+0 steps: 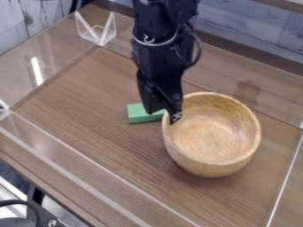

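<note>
My gripper (160, 105) hangs over the middle of the wooden table, its dark body reaching down from the top of the view; its fingertips are shut, with nothing visible between them. Just below and behind the fingers a green block (140, 114) lies on the table, partly hidden by the gripper. Right of it sits a round wooden bowl (219, 155), empty as far as I can see, with the fingertips by its left rim.
Bare tabletop (83, 142) spreads to the left and front. A clear plastic piece (95, 31) stands at the back left, another at the left edge. A dark cable lies at the bottom left corner.
</note>
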